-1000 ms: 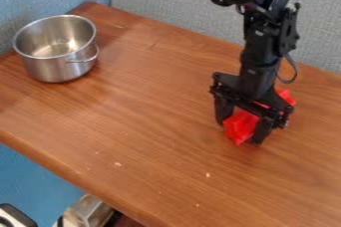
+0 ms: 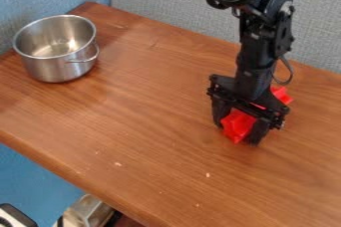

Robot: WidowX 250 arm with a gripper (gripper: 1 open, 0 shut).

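Note:
My black gripper is lowered over a red object on the right half of the wooden table, its fingers around it. More red shows behind the wrist at the right. The gripper body hides much of the object, and I cannot tell whether the fingers are closed on it.
A steel pot stands at the back left of the table. The middle and front of the tabletop are clear. Grey-blue padded walls border the back and left, and some metal hardware sits below the front-left edge.

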